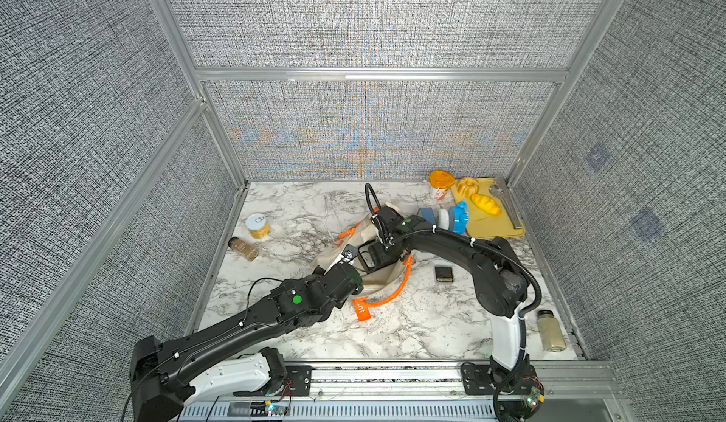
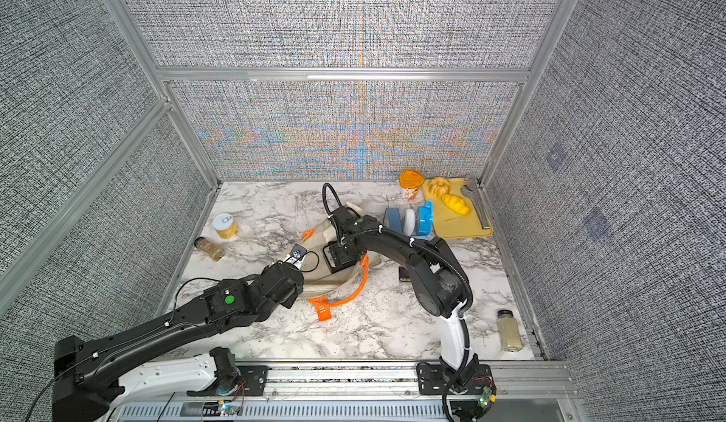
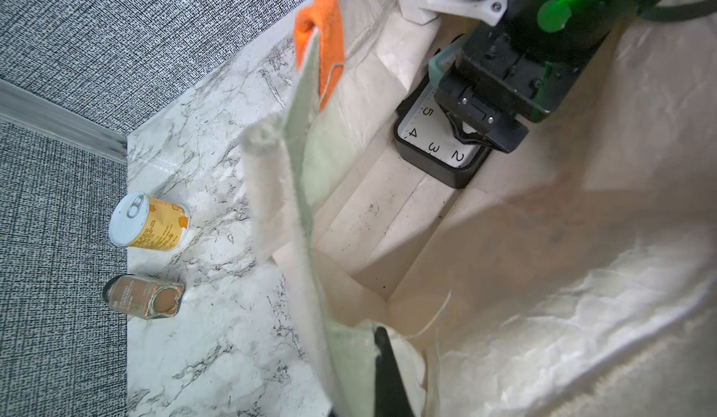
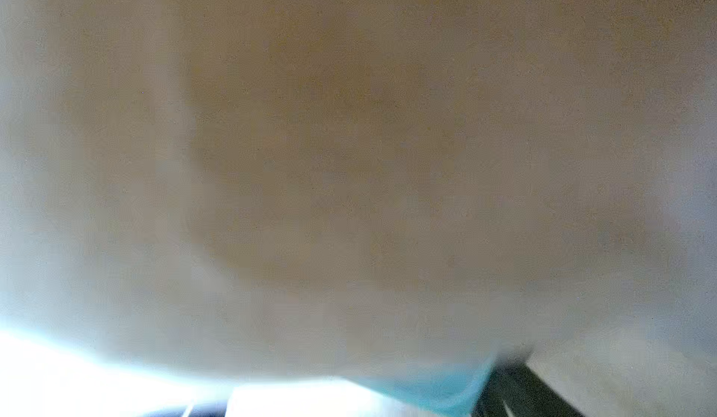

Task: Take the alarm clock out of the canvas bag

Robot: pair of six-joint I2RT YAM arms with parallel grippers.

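The canvas bag [image 3: 567, 252] with orange straps [image 1: 393, 292] lies mid-table, its mouth open. Inside it the black alarm clock [image 3: 424, 134] lies face up, white dial showing, partly covered by my right gripper, which is down in the bag on the clock; whether it grips cannot be told. The right wrist view is mostly blurred cloth. My left gripper [image 1: 354, 258] is at the bag's left rim; in its wrist view only dark finger tips show among the cloth folds, so whether it is open or shut is unclear.
A can [image 1: 258, 224] and a spice jar [image 1: 243, 249] lie at left. A yellow board [image 1: 495, 228] with food, a cup [image 1: 441, 183] and blue items stand back right. A small dark box [image 1: 444, 274] and a jar [image 1: 551, 331] are at right.
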